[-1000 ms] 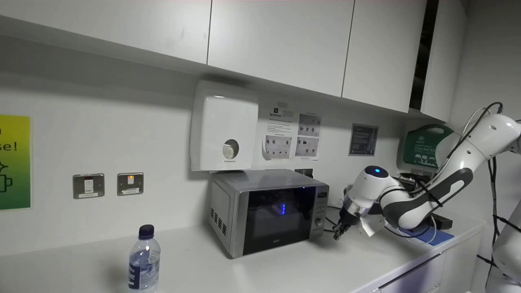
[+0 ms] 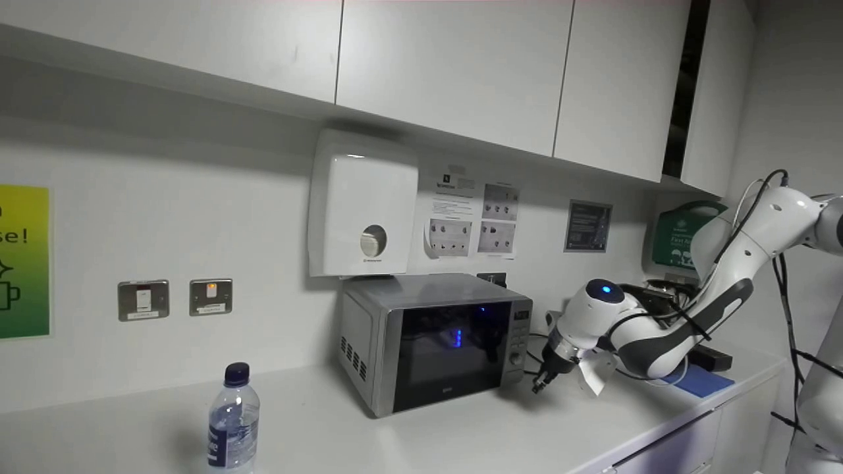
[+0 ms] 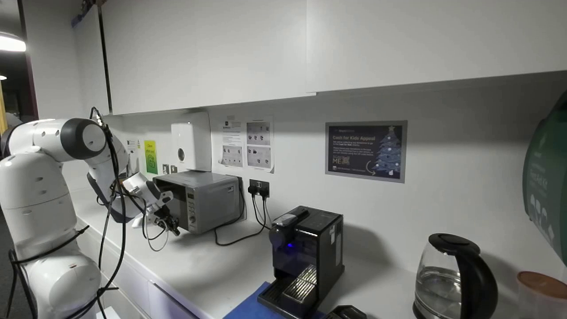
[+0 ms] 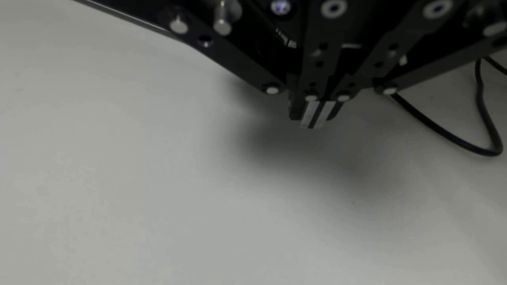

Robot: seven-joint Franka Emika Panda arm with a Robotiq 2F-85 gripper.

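Note:
My gripper hangs low over the white counter, just off the front right corner of the silver microwave. In the wrist view, the two pale fingertips of the gripper are pressed together and nothing shows between them. Bare counter with a soft shadow lies beneath. From the second exterior view, the gripper is beside the microwave, near its control panel side. The microwave door is closed, and its dark glass shows a blue reflection.
A water bottle stands at the counter's left. Toward the other end are a black coffee machine on a blue mat and a glass kettle. A black cable runs on the counter behind the gripper. Cupboards overhang above.
The arm has shifted slightly left in the first exterior view, bringing the gripper a little closer to the microwave and slightly lower. Bottle and microwave have stayed put.

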